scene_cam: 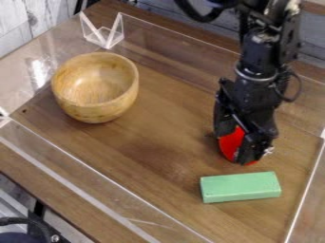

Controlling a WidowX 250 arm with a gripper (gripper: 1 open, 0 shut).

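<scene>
My black gripper point(244, 131) is lowered over a red round object point(231, 146) on the right side of the wooden table, covering much of it. The fingers are around or just above it; whether they touch it is hidden. A mint-green block point(240, 187) lies just in front, toward the bottom right.
A wooden bowl point(95, 87) stands on the left of the table point(140, 157). A clear angular plastic piece point(105, 30) is at the back left. The middle and front left of the table are clear.
</scene>
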